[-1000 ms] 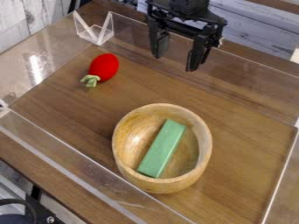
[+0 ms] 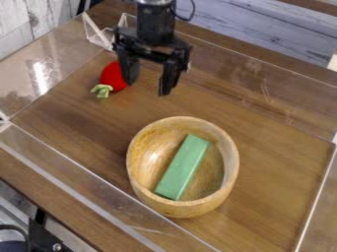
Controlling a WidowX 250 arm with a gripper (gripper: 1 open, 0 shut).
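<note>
My black gripper [image 2: 145, 61] hangs open over the wooden table, its fingers just right of a red object with green leaves [image 2: 112, 77] and partly hiding it. A round wooden bowl [image 2: 219, 187] stands at the lower middle with a green bar [image 2: 182, 167] in it.
A small clear object [image 2: 102, 34] is at the back left. The table [image 2: 270, 128] is clear on the right and to the left of the bowl. Rails or edges border it at the back and lower left.
My gripper has moved left and a little down in the view, toward the red object. The bowl, green bar and red object look unmoved.
</note>
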